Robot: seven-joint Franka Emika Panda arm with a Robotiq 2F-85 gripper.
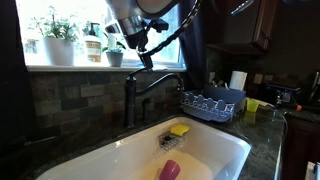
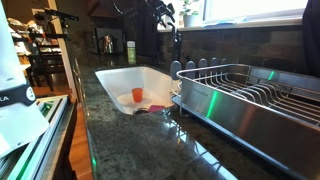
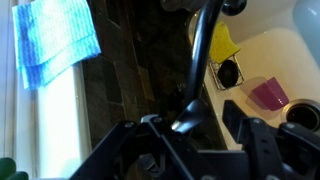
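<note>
My gripper (image 1: 136,56) hangs in front of the window, above the black faucet (image 1: 130,102). In the wrist view its dark fingers (image 3: 236,118) stand apart at the bottom, and the faucet (image 3: 205,45) runs up the picture beyond them. Nothing shows gripped; whether any finger touches the faucet cannot be told. A reddish-pink cup (image 3: 268,94) lies in the white sink (image 1: 118,160). Near the sink's back wall a yellow sponge (image 3: 222,42) rests by a small wire holder (image 1: 168,142). A blue-and-white cloth (image 3: 55,40) lies on the white windowsill, in the wrist view.
Potted plants (image 1: 58,48) and a soap bottle (image 1: 92,44) line the windowsill close to the arm. Right of the sink stands a metal dish rack (image 2: 255,105) on the dark counter (image 2: 150,150). Air above the sink's front half is free.
</note>
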